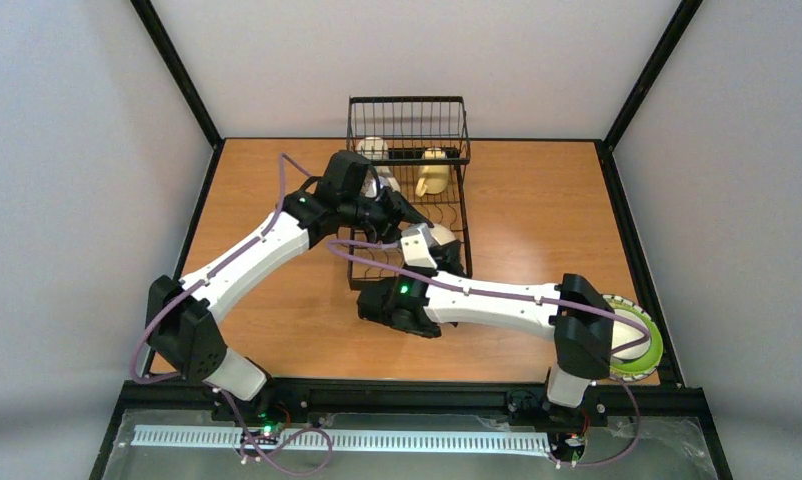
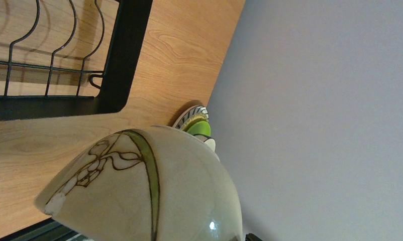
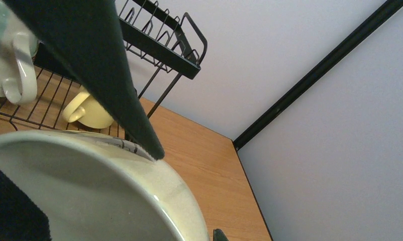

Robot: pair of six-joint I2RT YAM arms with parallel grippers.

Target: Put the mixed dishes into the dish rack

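Observation:
A cream bowl (image 1: 442, 235) is held over the near part of the black wire dish rack (image 1: 409, 161). In the right wrist view my right gripper is shut on its wall, one finger inside and the other outside. The left wrist view shows the bowl (image 2: 189, 186) close up, with a green band and brown drawing on its outside. My left gripper (image 1: 417, 228) stands open beside the bowl; its fingers are mostly hidden, and whether they touch it I cannot tell. In the rack are a yellow mug (image 1: 433, 175) and a white one (image 1: 373, 148).
Green-rimmed stacked dishes (image 1: 655, 350) lie at the table's front right corner, partly under the right arm. A white mug (image 3: 3, 60) with a handle is in the rack. The wooden table is bare left and right of the rack.

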